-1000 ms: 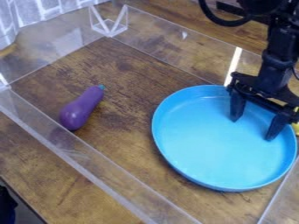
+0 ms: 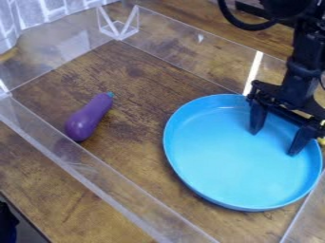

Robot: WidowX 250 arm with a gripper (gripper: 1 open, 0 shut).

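My black gripper (image 2: 276, 131) hangs over the right part of a blue round tray (image 2: 226, 158), its two fingers spread apart with nothing seen between them. A purple toy eggplant (image 2: 87, 118) lies on the wooden floor to the left of the tray.
Clear plastic walls (image 2: 40, 135) border the wooden area. Something yellow, mostly hidden, sits at the right edge behind the gripper. The floor between the eggplant and the tray is bare, as is the back left.
The gripper has shifted very slightly to the front together with the tray. The eggplant looks unchanged.
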